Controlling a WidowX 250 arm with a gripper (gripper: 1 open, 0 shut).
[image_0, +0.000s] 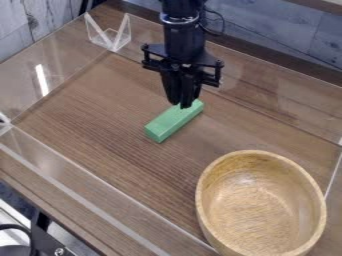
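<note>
A green rectangular block (171, 122) lies on the wooden table in the middle of the view, at a diagonal. My black gripper (181, 92) hangs just above the block's upper end, pointing down and partly hiding the surface behind it. Whether its fingers are open or shut is hard to make out.
A large wooden bowl (259, 210) fills the lower right corner of the table. Clear plastic pieces stand at the left and back-left edges, and dark cables lie at the lower left corner. The table's left and right areas are mostly bare.
</note>
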